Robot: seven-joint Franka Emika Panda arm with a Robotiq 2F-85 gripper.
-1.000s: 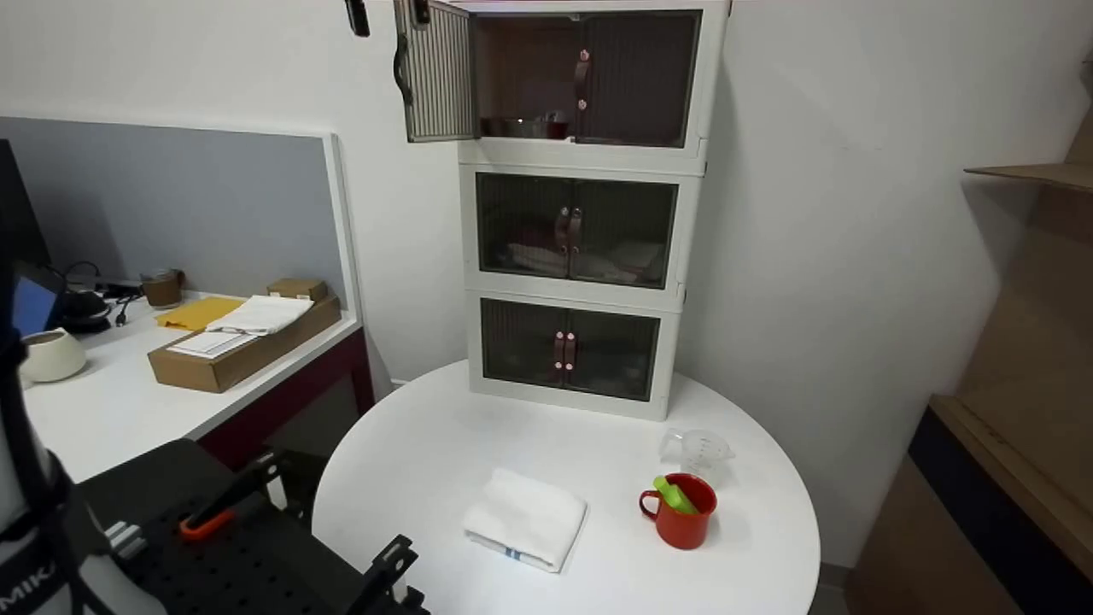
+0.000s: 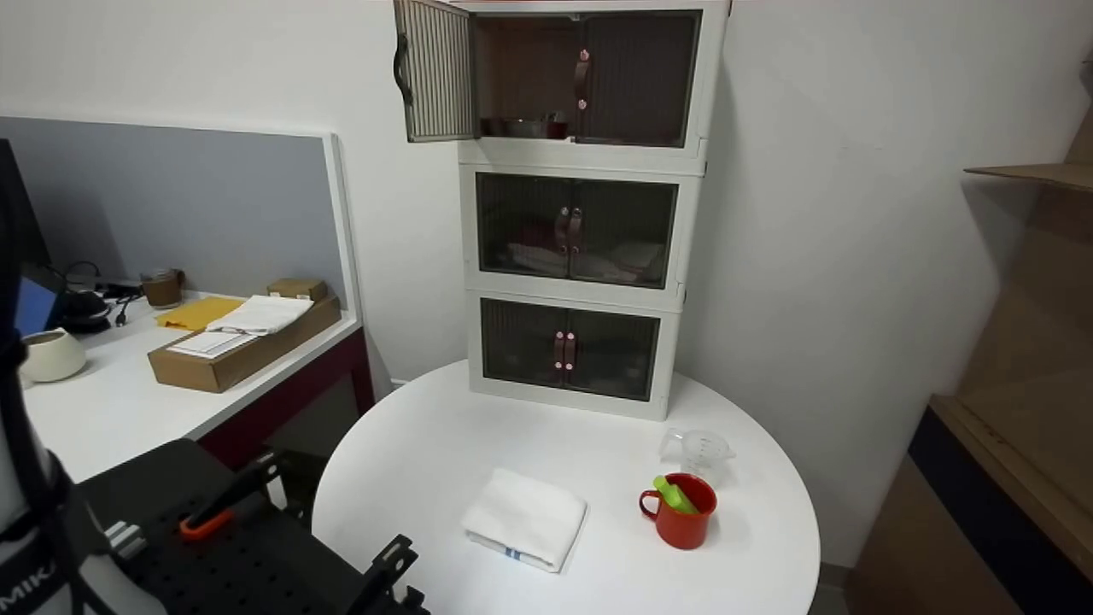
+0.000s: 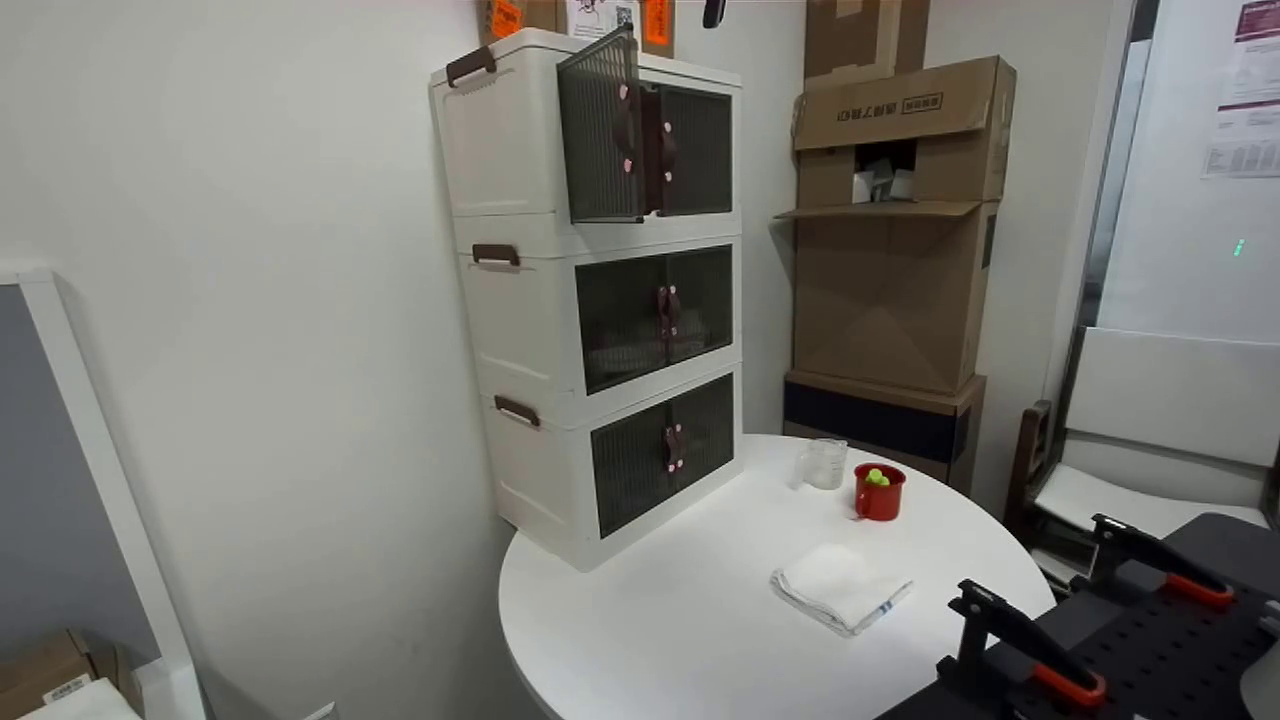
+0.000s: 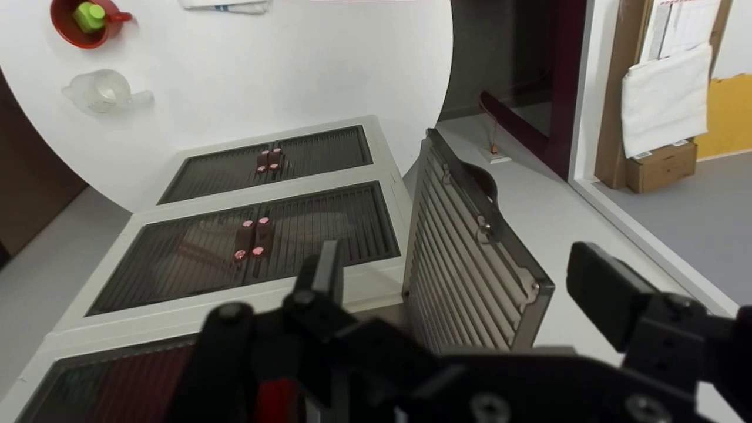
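My gripper is open high above the cabinet, its two dark fingers wide apart in the wrist view. Between them in that view shows the ribbed open door (image 4: 469,247), with no finger visibly touching it. This door (image 2: 441,77) belongs to the top compartment of a three-tier white cabinet (image 2: 584,157) and is swung out to the left. The compartment's right door (image 2: 640,82) is shut, and a metal bowl-like item (image 2: 524,128) sits inside. Both lower tiers have their doors shut. In exterior view 2 a small dark tip (image 3: 714,12) shows at the top edge, probably part of the gripper.
On the round white table (image 2: 410,451) lie a folded white towel (image 2: 525,518), a red mug (image 2: 683,524) holding a green item (image 2: 674,494), and a clear measuring cup (image 2: 704,451). Cardboard boxes (image 3: 882,300) stand right of the cabinet. A desk (image 2: 92,410) is at left.
The door and the table items look unchanged.
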